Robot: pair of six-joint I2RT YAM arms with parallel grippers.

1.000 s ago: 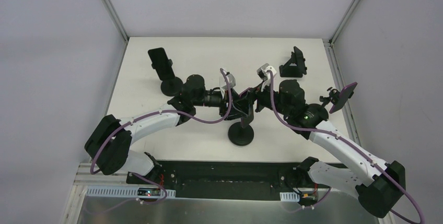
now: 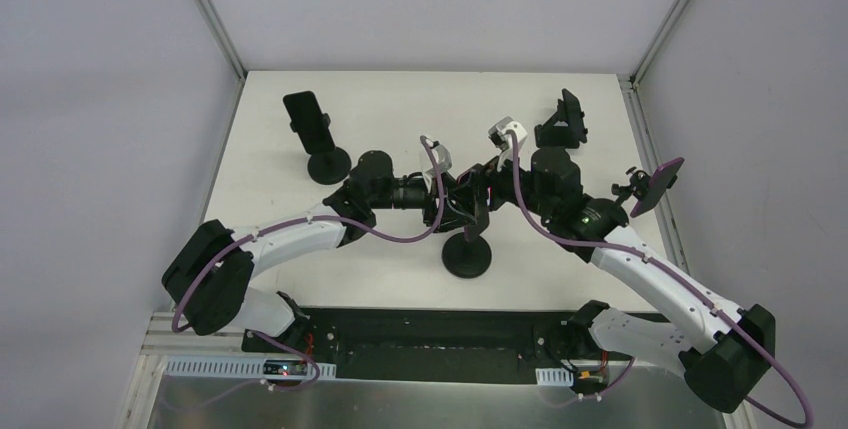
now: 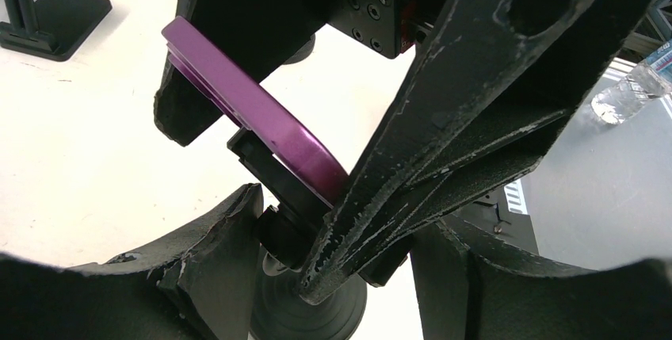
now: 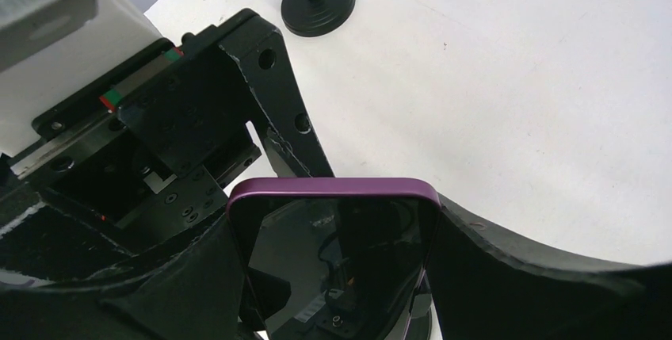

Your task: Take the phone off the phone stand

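Note:
The purple-edged phone sits in the holder of a black stand at the table's centre front, largely hidden by both grippers in the top view. My left gripper has its fingers either side of the stand's holder, below the phone. My right gripper has its fingers at the two long sides of the phone, near its purple top edge. Whether either gripper is firmly shut on what lies between its fingers is hard to tell.
Another phone on a round stand stands at back left, a black stand at back right, and a purple phone on a holder at the right edge. A plastic bottle lies off the table. The back middle is clear.
The stand's base has shifted slightly rightward in the top view over the last second; the right arm's wrist has moved a little toward the back.

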